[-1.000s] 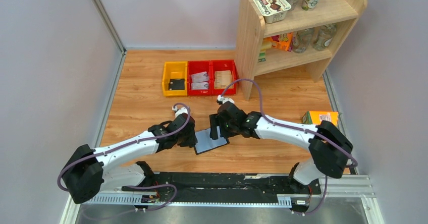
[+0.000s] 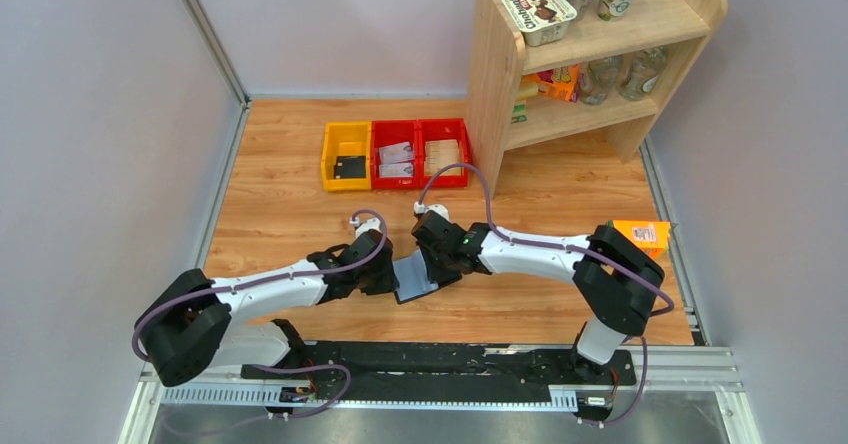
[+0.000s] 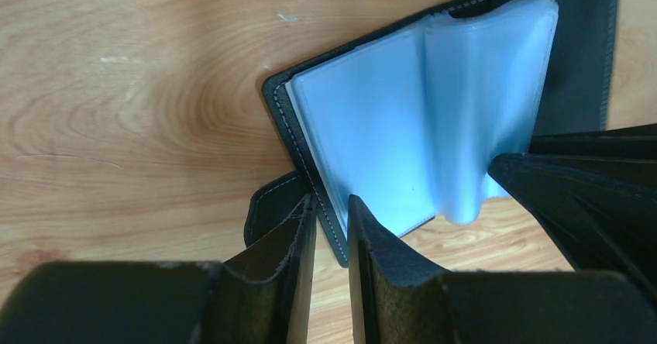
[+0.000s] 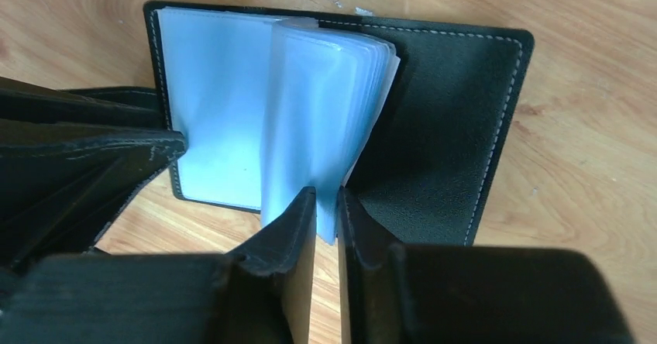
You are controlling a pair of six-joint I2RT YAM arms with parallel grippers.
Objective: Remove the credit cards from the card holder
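Observation:
The card holder lies open on the table, its dark stitched cover [image 4: 449, 119] spread flat under a stack of translucent sleeves [image 4: 318, 119]. In the top view its pale face [image 2: 412, 276] shows between the two arms. My left gripper is shut on the holder's left edge, cover and bottom sleeve together. The right gripper is closed on the near edge of the sleeve stack, which is lifted and curled away from the bottom sleeve. No loose card shows; whether cards sit in the sleeves, I cannot tell.
Behind the holder stand a yellow bin [image 2: 347, 182] with a black item and a red two-part bin [image 2: 418, 154] with cards and pale sticks. A wooden shelf [image 2: 490, 94] rises at the back right. An orange box [image 2: 640, 234] lies far right. Open table surrounds the arms.
The right arm has come in leftward to the sleeves. Its gripper has closed on them, and more dark cover shows at the right. The holder and left gripper have shifted slightly right.

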